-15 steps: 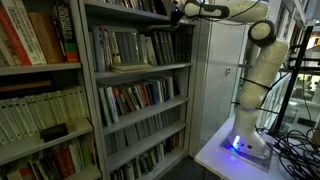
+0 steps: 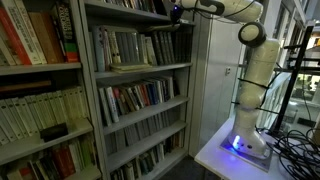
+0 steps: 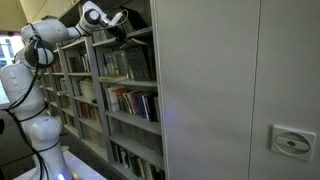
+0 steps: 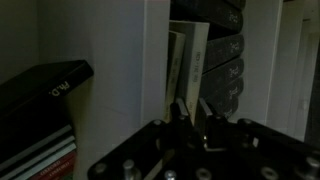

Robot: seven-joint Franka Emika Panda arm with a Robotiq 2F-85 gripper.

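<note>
In the wrist view, a thin pale book (image 4: 194,65) stands upright in a dark shelf bay. My gripper is shut on its lower part, the dark fingers to either side of the spine. Another pale book (image 4: 174,65) stands just left of it, and several thick dark volumes (image 4: 223,50) fill the bay to the right. From outside, the gripper (image 2: 178,14) reaches to an upper shelf at the top of the bookcase; its contact with the book is too small to make out there.
A pale upright panel (image 4: 155,60) borders the bay on the left, with a black book (image 4: 45,85) beyond it. Lower shelves of the bookcase (image 2: 97,100) hold many books. The white table (image 2: 225,160) at the arm's base looks largely bare.
Books on the lower shelves look unmoved.
</note>
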